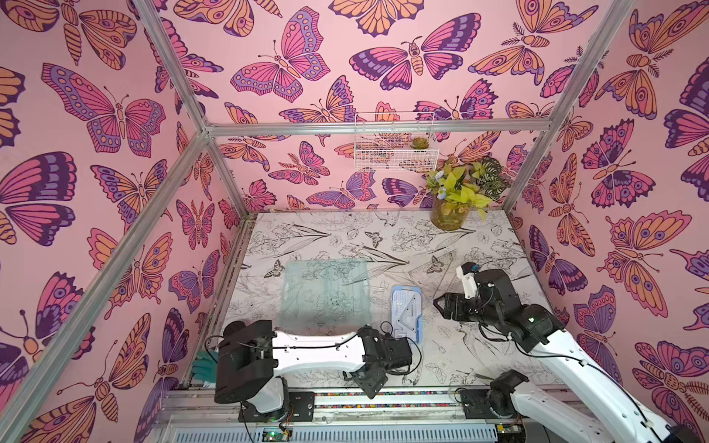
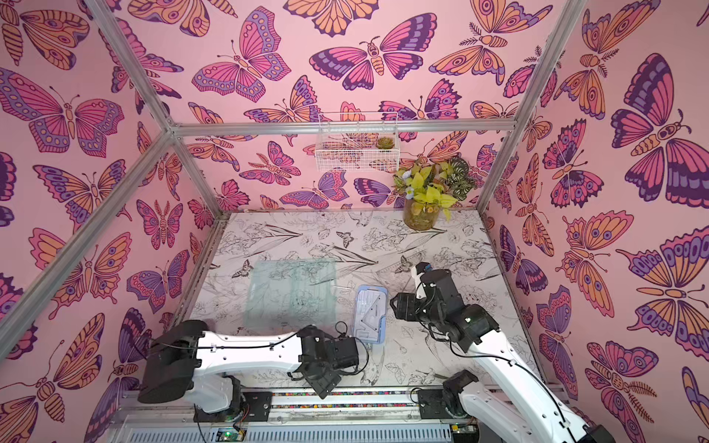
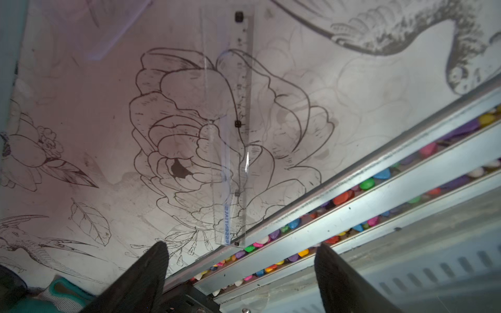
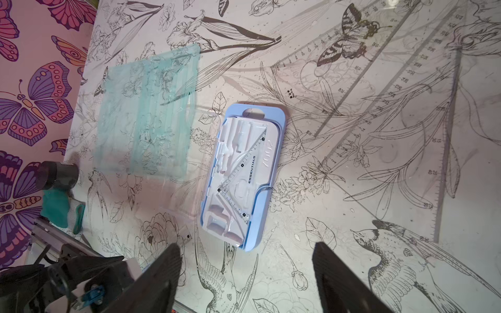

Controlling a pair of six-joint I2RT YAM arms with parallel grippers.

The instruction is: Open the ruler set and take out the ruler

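A clear ruler (image 3: 229, 130) lies on the patterned table near its front edge. My left gripper hangs over that area, its fingers apart and nothing between them; in the top left view its arm (image 1: 321, 350) covers the ruler. The blue ruler-set case (image 1: 407, 313) lies mid-table without a cover over its white tray (image 4: 242, 172). A clear triangle (image 4: 250, 167) is still in the tray. Just right of the case, in the top left view, my right gripper (image 1: 447, 306) is above the table. Its fingers (image 4: 156, 281) are spread with nothing between.
A pale green translucent sheet (image 1: 325, 291) lies left of the case. Long clear scales (image 4: 396, 78) run across the table at the right. A potted plant (image 1: 452, 210) stands at the back. The metal rail (image 1: 384, 395) bounds the front.
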